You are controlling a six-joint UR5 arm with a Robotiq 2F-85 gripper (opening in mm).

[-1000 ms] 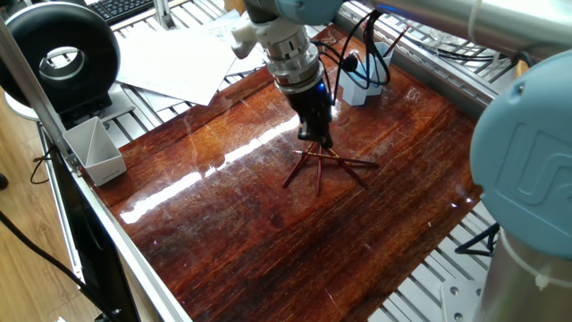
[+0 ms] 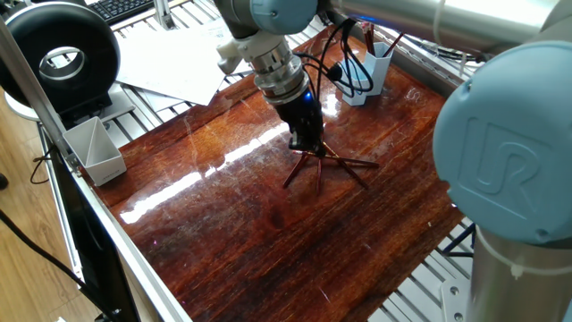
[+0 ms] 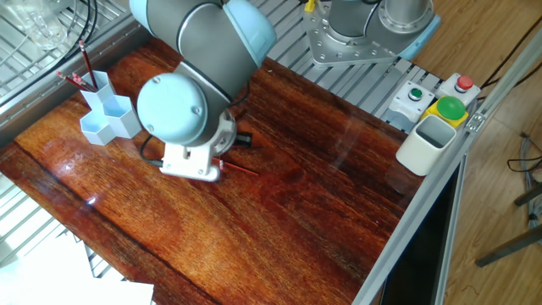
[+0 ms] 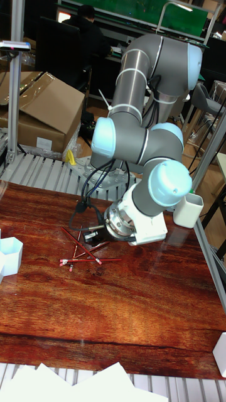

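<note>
Several thin dark-red pencils (image 2: 357,163) lie crossed in a loose pile on the brown wooden board. My black gripper (image 2: 308,152) points down at the pile, its tips over or among the pencils' upper ends in exterior view 1. From the far side the same pencils (image 4: 100,260) fan out just beside the gripper (image 4: 92,235). The arm covers most of the pile in exterior view 2, leaving one pencil (image 3: 239,168) in sight. Whether the fingers are apart or hold a pencil does not show clearly.
A light hexagonal holder (image 3: 110,119) with several pencils upright stands near the board's edge. A white open box (image 2: 95,150) is at the opposite edge, and a white cup (image 3: 426,144) stands by the buttons. Paper sheets (image 2: 170,63) lie off the board. Much of the board is bare.
The arm has shifted slightly left in exterior view 1, and my gripper has come a little lower at the pile. The visible pencils lie as before.
</note>
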